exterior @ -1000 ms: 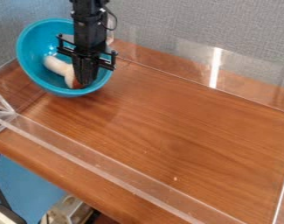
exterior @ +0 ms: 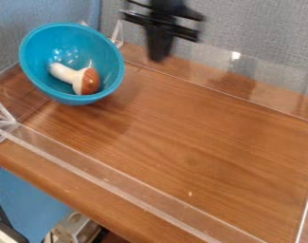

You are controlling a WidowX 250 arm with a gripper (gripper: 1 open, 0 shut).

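Observation:
A turquoise bowl [exterior: 103, 57] sits at the back left of the wooden surface, holding a white-and-orange mushroom-like object [exterior: 75, 78]. My gripper [exterior: 160, 43] is a blurred dark shape above and to the right of the bowl, apart from it. Its fingers are too blurred to show clearly, with nothing visible held in them.
The wooden surface [exterior: 194, 142] is clear across the middle and right, bordered by transparent low walls. A grey padded wall stands behind. Off the front left edge lie a blue area and some hardware.
My gripper has lifted out of the bowl and moved up and to the right, uncovering the object, which stays in the bowl.

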